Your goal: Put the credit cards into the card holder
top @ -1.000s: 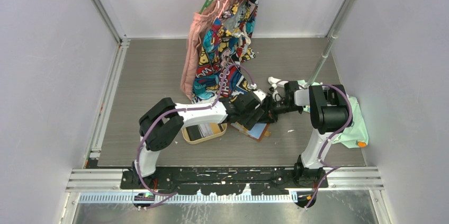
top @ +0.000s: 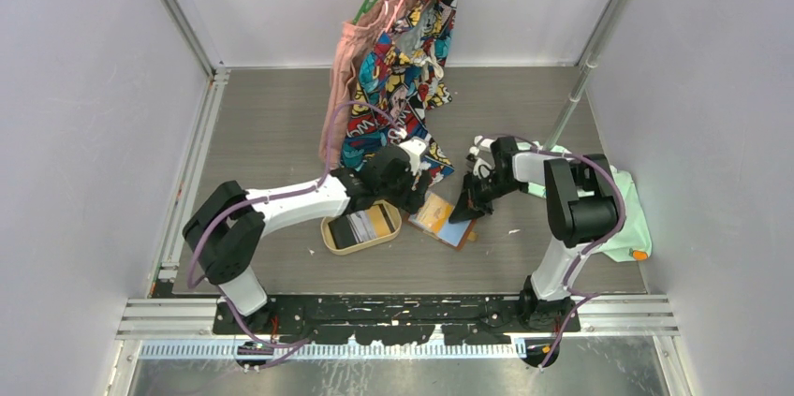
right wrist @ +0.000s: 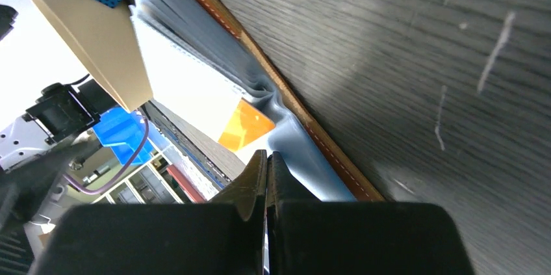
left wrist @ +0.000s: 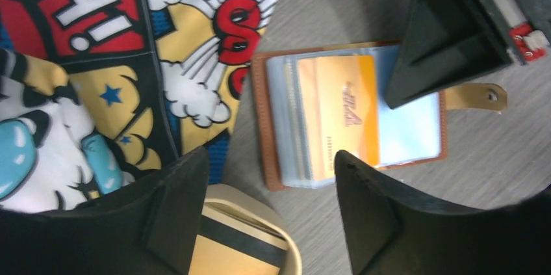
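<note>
The open card holder (left wrist: 444,125), brown with clear sleeves, lies on the table with an orange card (left wrist: 344,116) in it. My left gripper is above its left side, fingers apart, nothing seen between them. My right gripper is shut at the sleeves, with nothing seen between its fingertips. A beige tray (top: 360,246) holding several cards lies left of the holder, under the left arm.
Patterned clothing (left wrist: 195,60) hangs down just behind the holder and tray. A rack post (top: 571,101) and a mint cloth (top: 627,218) are at the right. The far left table is clear.
My left arm has moved left, away from the holder's middle, uncovering more of it. My right gripper has shifted slightly and remains at the holder.
</note>
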